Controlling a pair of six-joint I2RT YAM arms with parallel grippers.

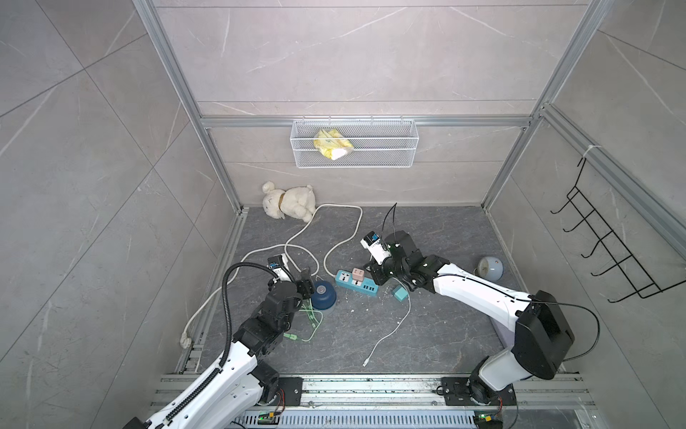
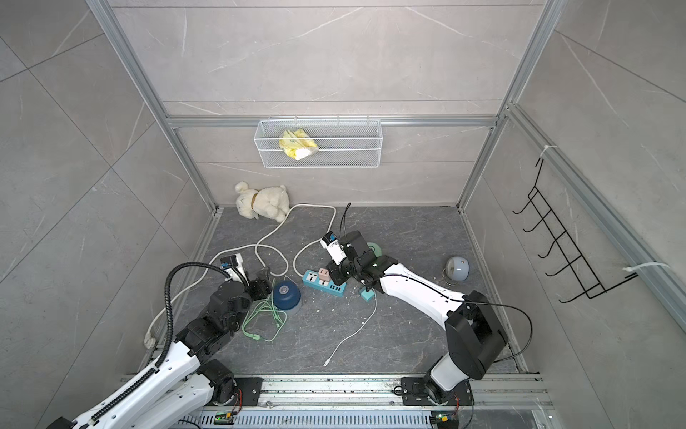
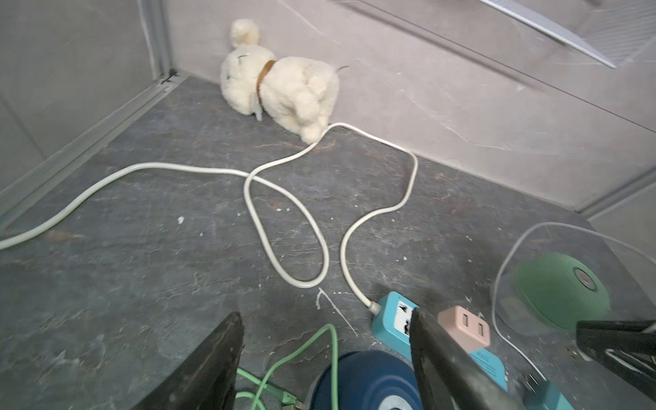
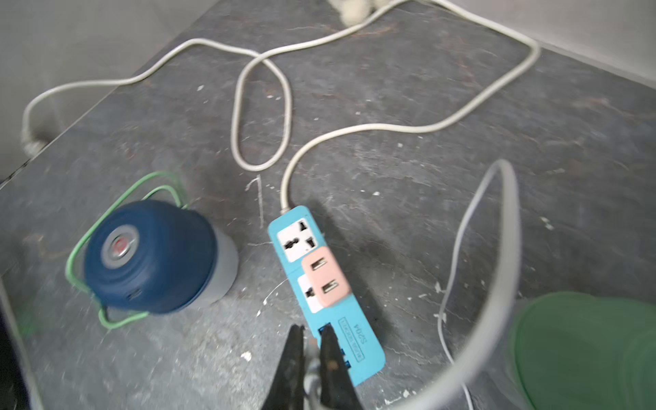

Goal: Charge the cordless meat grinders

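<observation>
The blue grinder [image 4: 147, 253] sits left of the cyan power strip [image 4: 358, 352], a green cable round it. A pink charger [image 4: 328, 276] is on the strip. A green grinder [image 4: 584, 341] is right of the strip, a cyan charger [image 1: 400, 293] below. My left gripper is open, nothing between its fingers, above the blue grinder. My right gripper is shut on a white cable, blurred, above the strip.
A white plush toy [image 1: 289, 201] lies at the back left, by the loose strip cord. A grey round device [image 2: 456, 268] stands at right. A basket [image 1: 386, 143] and black hook rack hang on the walls. The front middle floor is mostly clear.
</observation>
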